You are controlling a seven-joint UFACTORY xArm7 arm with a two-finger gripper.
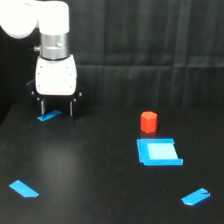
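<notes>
My gripper [57,107] hangs fingers-down at the back left, close to the black table. Its two fingers stand apart, with no object visible between them, so it is open. An orange-red block [149,122] stands upright on the table, well to the right of the gripper. Just in front of the block lies a white square [161,151] bordered with blue tape [143,152].
Flat blue tape strips mark the table: one near the gripper [49,116], one at front left [23,189], one at front right [196,197]. Dark curtain [140,50] hangs behind. The middle of the table [95,160] is clear.
</notes>
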